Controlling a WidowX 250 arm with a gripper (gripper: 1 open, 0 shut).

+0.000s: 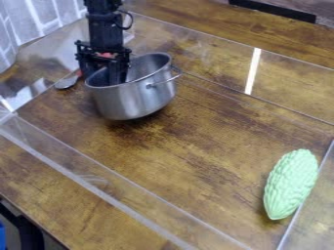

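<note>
A steel pot [136, 98] with side handles stands on the wooden surface at the upper left. My black gripper [107, 68] reaches down from the top into the pot's left back side; its fingertips are mostly hidden by the rim and dark interior, so its fingers cannot be made out. A silver utensil, like a spoon [65, 82], lies just left of the pot, with something red partly hidden behind the arm. A pale green ridged oval object [290, 184] lies at the lower right.
Clear plastic walls or strips border the wooden table [196, 156] at left, back and right. The middle and right of the surface are open. Something blue and black is at the lower left edge.
</note>
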